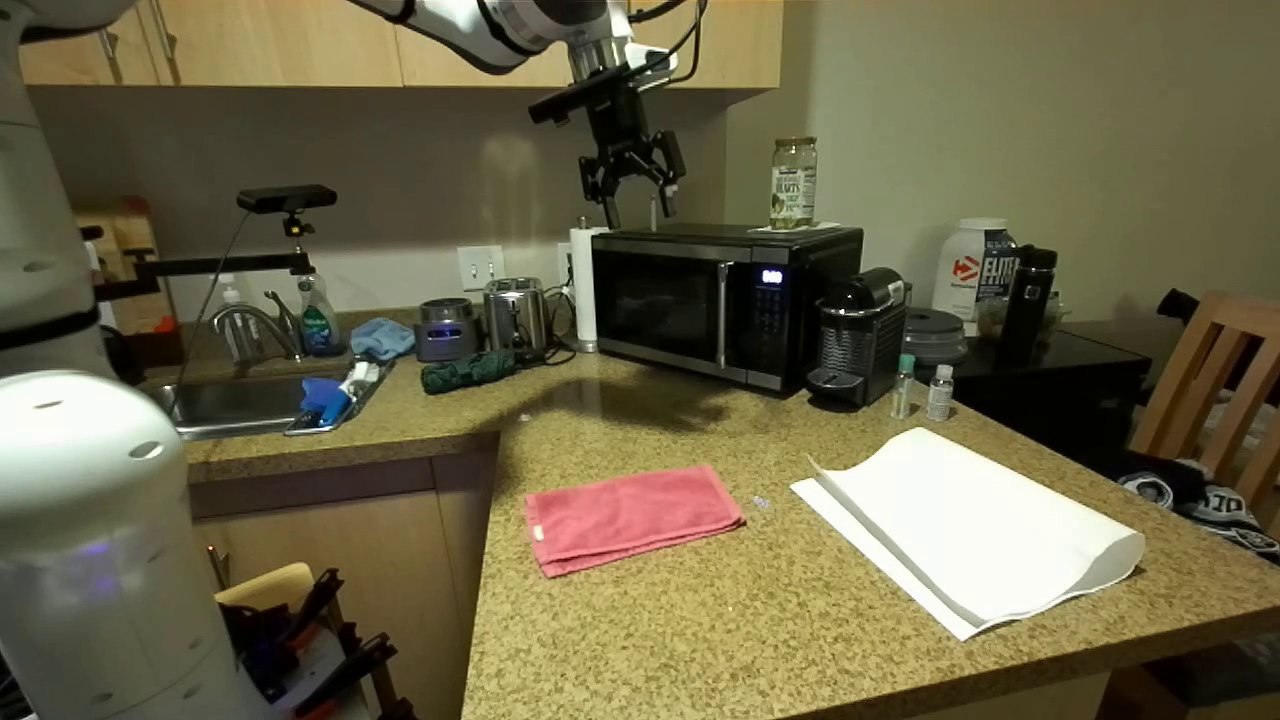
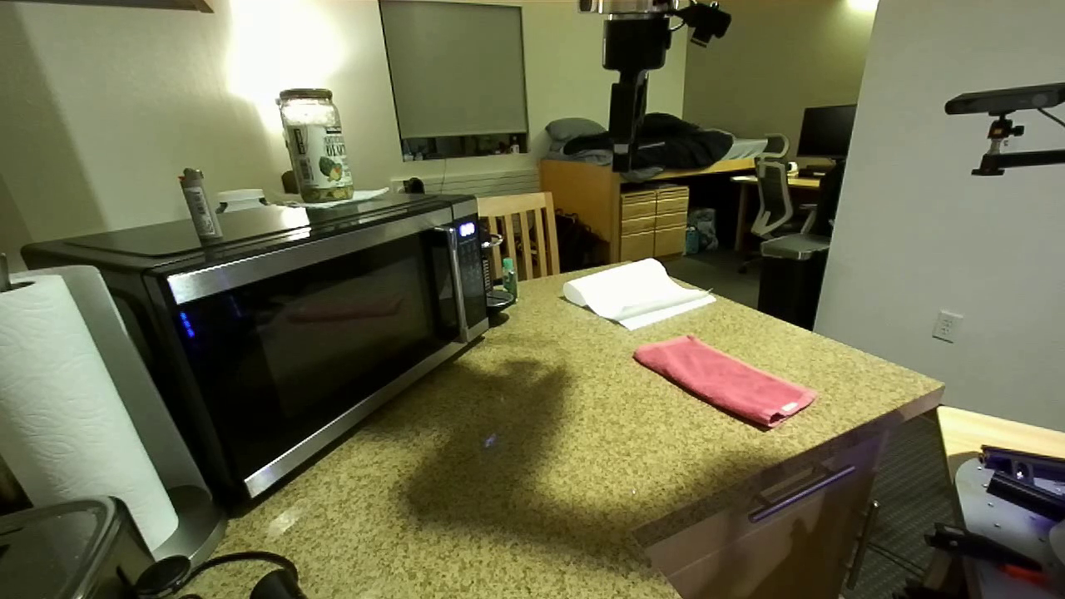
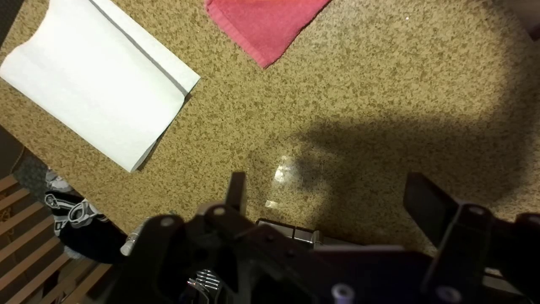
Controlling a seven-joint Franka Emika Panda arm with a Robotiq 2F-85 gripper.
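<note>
High above the counter, my gripper (image 1: 643, 218) hangs open with its fingers spread and nothing between them. In the wrist view a wide gap separates the two fingertips, with bare counter behind. A folded red towel (image 1: 633, 516) lies flat on the counter, well below the gripper and apart from it. To its right rests a white sheet (image 1: 974, 522), one layer folded over and its edge curling up. Exterior view 2 has the red towel (image 2: 726, 378) near the counter edge and the white sheet (image 2: 639, 291) beyond it.
A black microwave (image 1: 720, 306) stands behind, with a glass jar (image 1: 793, 186) on top. A coffee machine (image 1: 858, 336) and two small bottles (image 1: 921, 391) are to its right. The sink (image 1: 240, 406) is at the left. The counter around the towel (image 1: 633, 516) is clear.
</note>
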